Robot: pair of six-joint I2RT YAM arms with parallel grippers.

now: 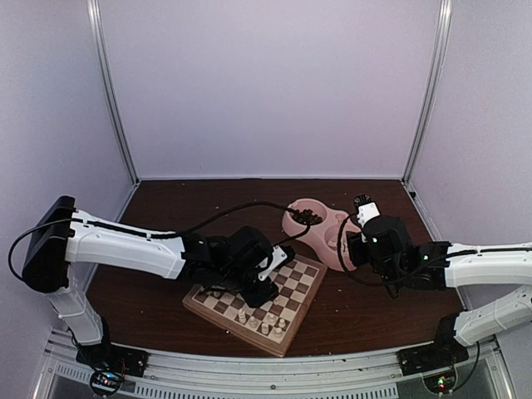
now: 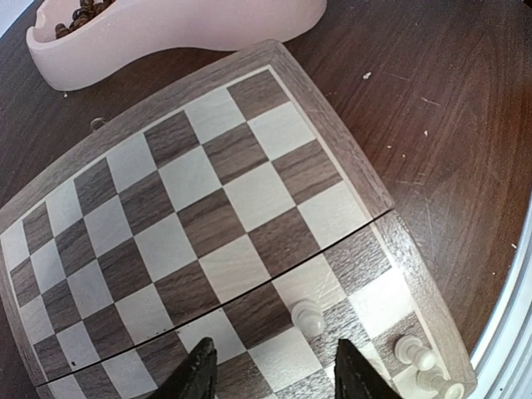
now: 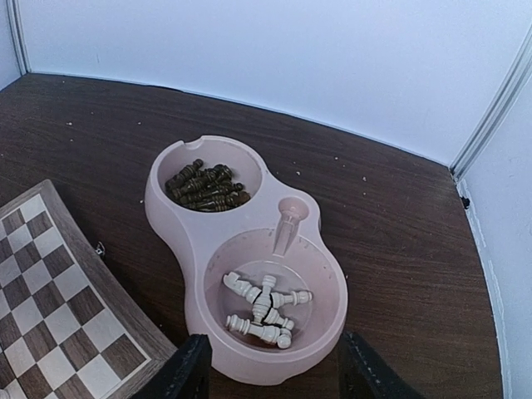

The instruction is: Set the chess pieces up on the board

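Note:
The chessboard [image 1: 309, 291] lies at an angle on the dark table, with several white pieces [image 1: 252, 322] standing at its near end. My left gripper [image 1: 268, 293] hangs over the board, hiding part of it. In the left wrist view its fingers [image 2: 194, 376] are apart with nothing between them; a lone white piece [image 2: 307, 317] stands on a square just past them. My right gripper is open and empty, facing the pink container [image 3: 193, 249]. Several white pieces [image 3: 264, 309] lie in its nearer bowl, and dark pieces [image 3: 208, 187] fill the farther one.
Bare dark tabletop [image 3: 399, 249] stretches to the right of the container, up to the side wall [image 3: 503, 274]. A raised wooden rim [image 2: 328, 112] borders the board. Cables loop above both arms.

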